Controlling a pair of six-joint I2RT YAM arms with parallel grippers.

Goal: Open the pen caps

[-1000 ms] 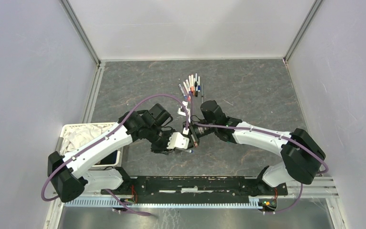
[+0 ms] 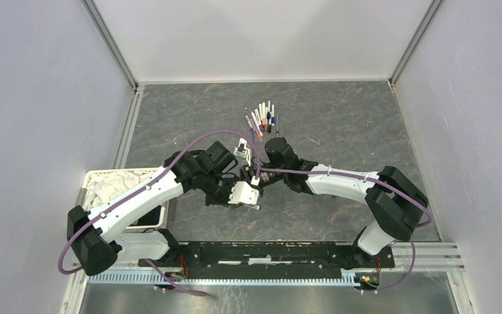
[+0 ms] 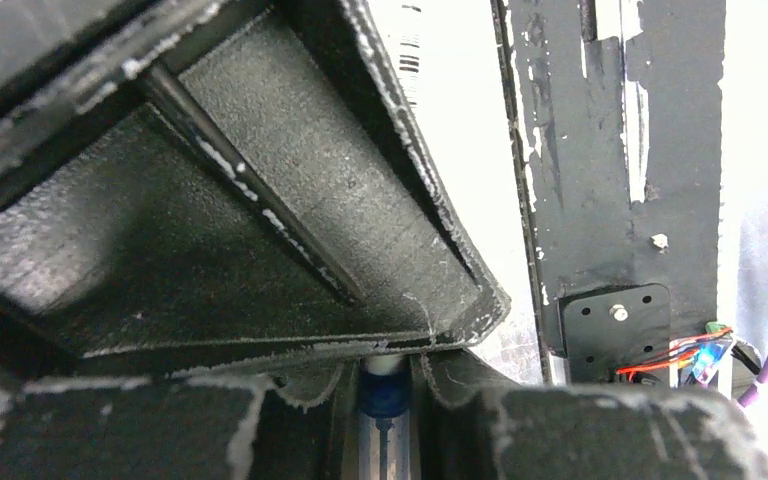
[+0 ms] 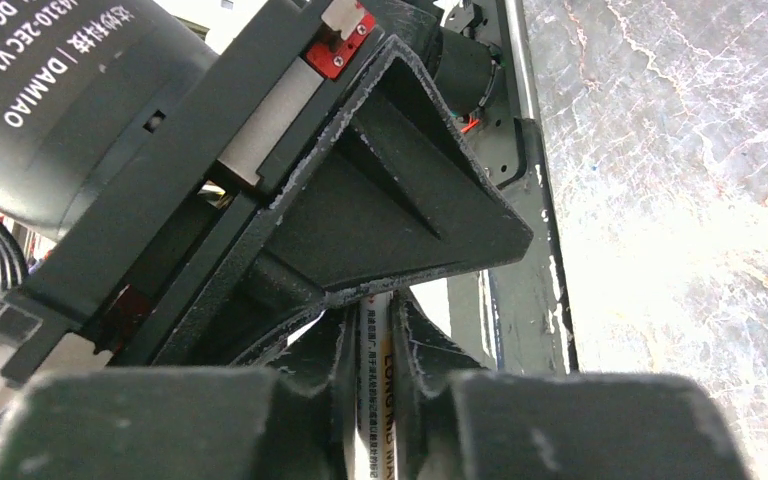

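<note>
In the left wrist view, my left gripper closes around a slim pen piece [image 3: 384,395] with a white end, a dark blue band and a clear part. Seen from the right wrist, my right gripper has a white printed pen barrel [image 4: 376,375] between its fingers. From above, both grippers meet near the table's middle, almost touching. A blue-ended tip [image 2: 257,207] shows just below the left one. Whether the two pieces belong to one pen cannot be made out, as the arms hide most of it.
Several pens [image 2: 262,116] lie fanned out beyond the grippers. A white basket [image 2: 90,176] with cloth and a dark item stands at the left. Bare table [image 2: 353,131] extends to the right, and purple cables [image 2: 193,145] hang along both arms.
My right arm and gripper have shifted to the left, closer over the left gripper. The left arm has barely moved.
</note>
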